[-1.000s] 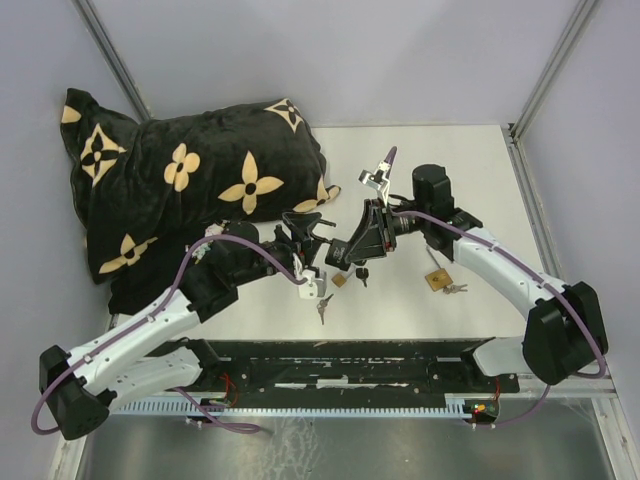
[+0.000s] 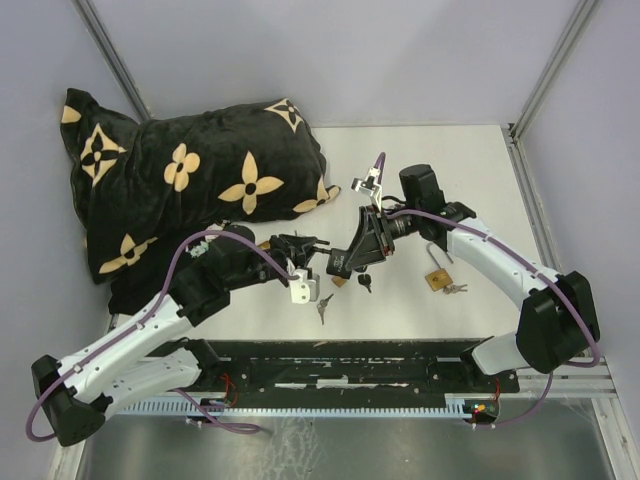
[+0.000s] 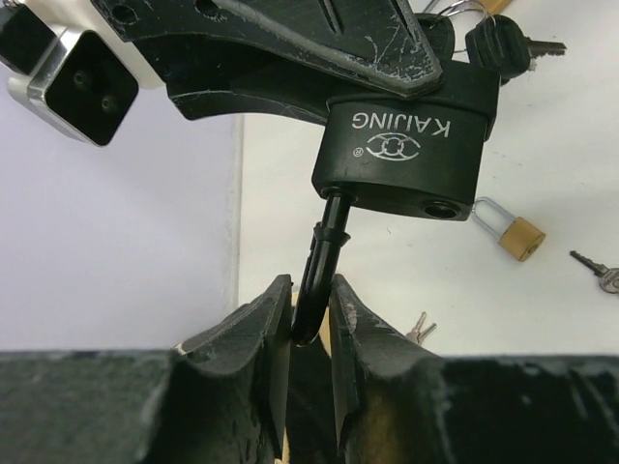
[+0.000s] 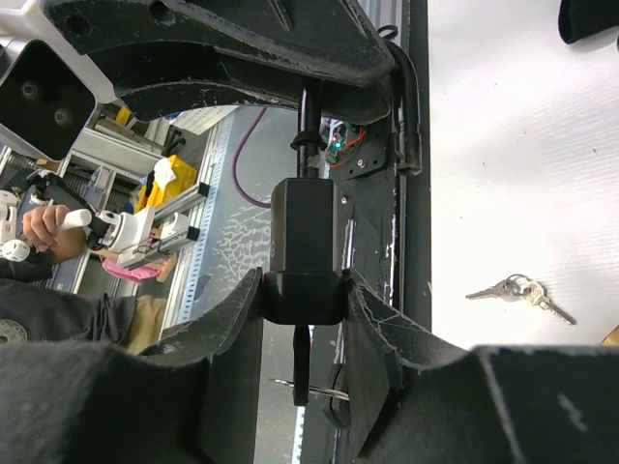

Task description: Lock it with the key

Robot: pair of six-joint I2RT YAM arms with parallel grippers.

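A black padlock (image 2: 339, 263) marked KAIJING is held up in the air, my right gripper (image 2: 356, 256) shut on its body. Seen from the right wrist, the padlock (image 4: 305, 237) stands edge-on between the fingers. Its shackle (image 3: 325, 253) is swung out: one leg sits in the body, and the other hole (image 3: 442, 210) is empty. My left gripper has a finger close on each side of the shackle; whether both press on it cannot be seen. Black-headed keys (image 3: 498, 46) on a ring hang from the lock.
Brass padlocks (image 2: 438, 280) and loose keys (image 2: 323, 306) lie scattered on the white table below both grippers. A black patterned cloth (image 2: 200, 170) covers the back left. Bare table stretches behind the right arm.
Both arms have shifted slightly left and toward the front edge, the padlock still in the right gripper. The left fingers have stayed near the shackle. The table items have not moved.
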